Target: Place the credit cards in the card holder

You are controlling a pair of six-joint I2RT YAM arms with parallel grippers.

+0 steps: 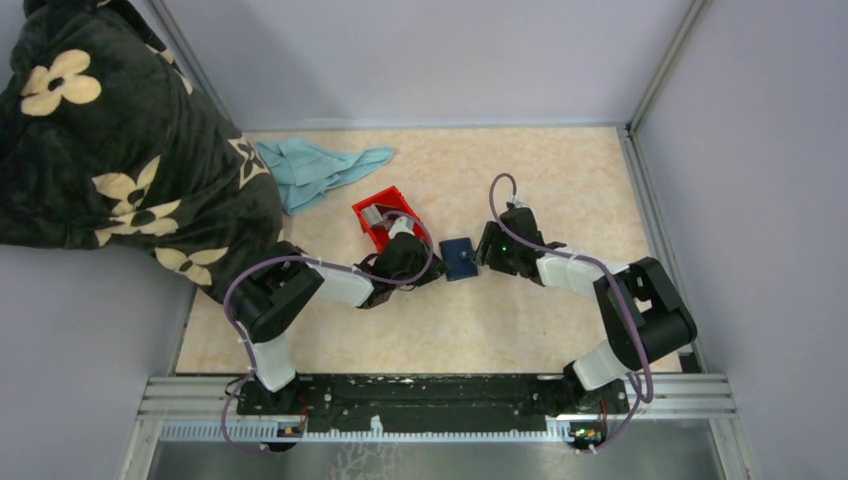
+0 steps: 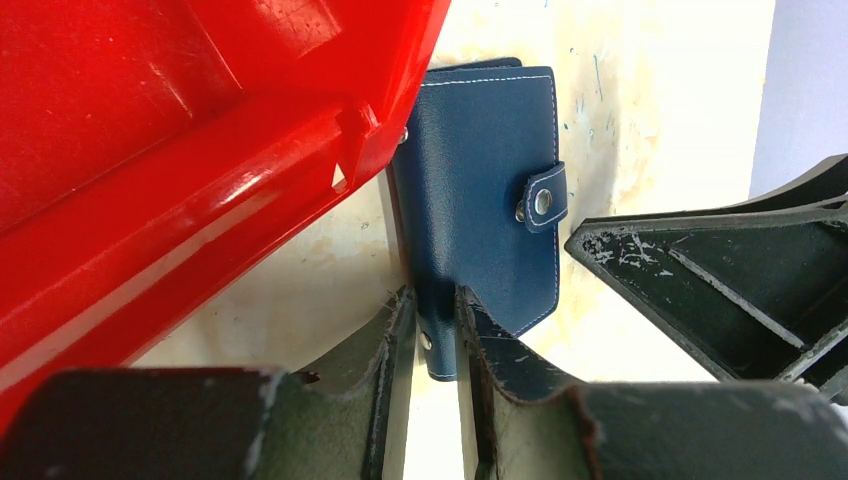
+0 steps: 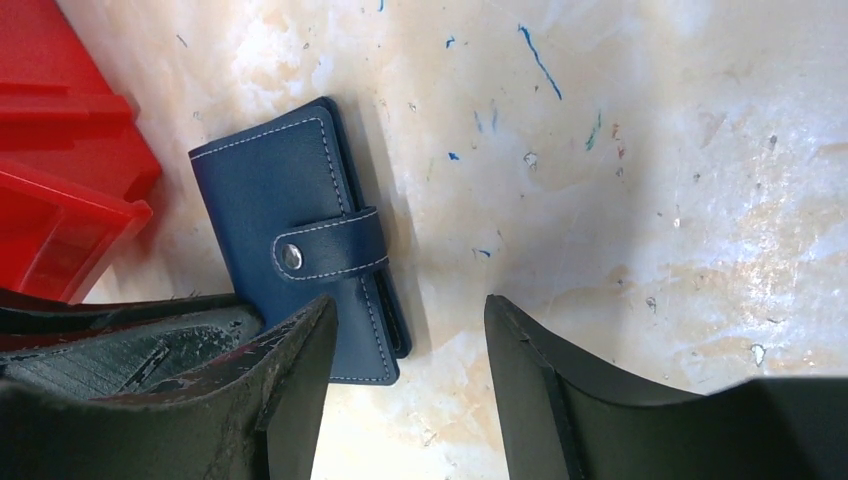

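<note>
The dark blue card holder (image 1: 459, 258) lies on the table between my two grippers, its snap strap (image 3: 331, 246) folded over the front. My left gripper is at the holder's spine side; its fingers stand a little apart, and a strip of the spine shows between them. To the right of the holder is my right gripper, open with bare table between its fingertips. Pale, card-like pieces (image 1: 376, 214) sit in the red box (image 1: 366, 238); I cannot make them out clearly.
The red box wall (image 2: 370, 130) rises close to the holder's upper left. A teal cloth (image 1: 312, 172) lies at the back left, beside a dark flowered blanket (image 1: 130, 150). The table's right side and front are clear.
</note>
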